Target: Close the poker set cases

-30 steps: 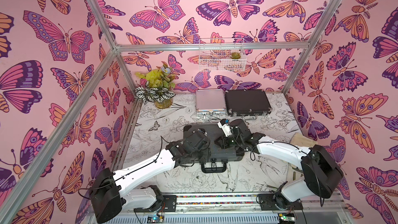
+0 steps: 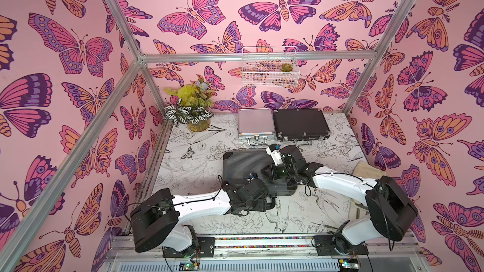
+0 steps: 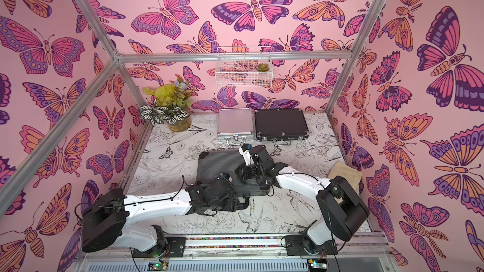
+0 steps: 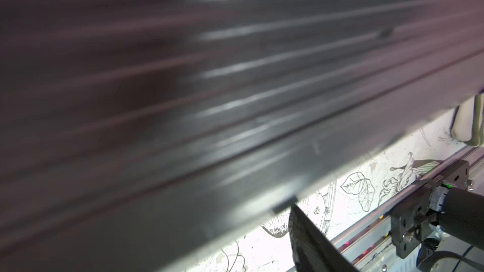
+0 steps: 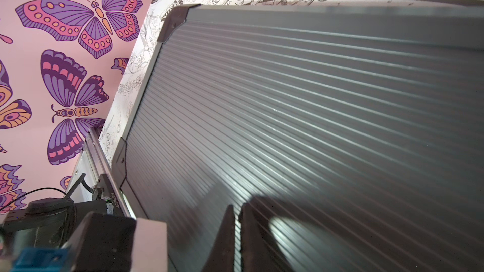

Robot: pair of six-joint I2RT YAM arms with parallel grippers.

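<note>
A dark grey ribbed case (image 2: pixel 244 163) lies on the table with its lid down. Its black handle (image 2: pixel 272 202) points to the front and is partly covered by my left gripper (image 2: pixel 263 204) at the case's front edge. One dark left finger (image 4: pixel 313 244) shows in the left wrist view against the case's front side; how far apart the fingers stand is hidden. My right gripper is over the lid (image 5: pixel 282 121), tips at its surface, fingers nearly together with nothing visible between them. The case's front latches are hard to make out.
Behind stand a silver-pink case (image 2: pixel 256 122) and a black case (image 2: pixel 301 123), both with lids down. A potted plant (image 2: pixel 194 105) is at the back left, a beige cloth (image 2: pixel 370 170) at the right. Table to the left is clear.
My left gripper has moved from over the lid's left part forward and right, down to the front edge by the handle. The right arm and the case look still.
</note>
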